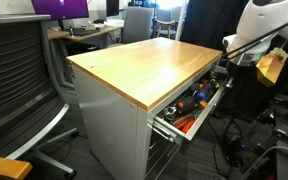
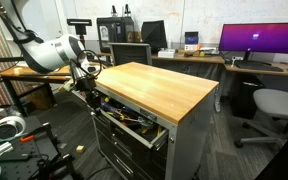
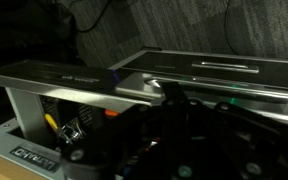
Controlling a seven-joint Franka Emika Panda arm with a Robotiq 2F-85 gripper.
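Observation:
A metal drawer (image 1: 192,130) in the side of a grey cabinet (image 1: 109,118) stands partly pulled out, with several tools (image 1: 190,112) inside. My gripper is shut, and nothing shows between its fingertips. The wrist view places it over the drawer's front edge (image 3: 69,94), near the front face; whether they touch I cannot tell. From exterior view 1, the gripper (image 1: 224,72) is at the drawer's far end, small and dark. Exterior view 2 shows the arm reaching down beside the open drawer (image 2: 134,124), with the fingers hard to make out.
The cabinet's wooden top (image 1: 149,65) is bare. An office chair (image 1: 24,85) stands to the left in exterior view 1. More closed drawers (image 2: 129,152) lie beneath the open one. Cables (image 1: 224,140) run over the dark floor in front.

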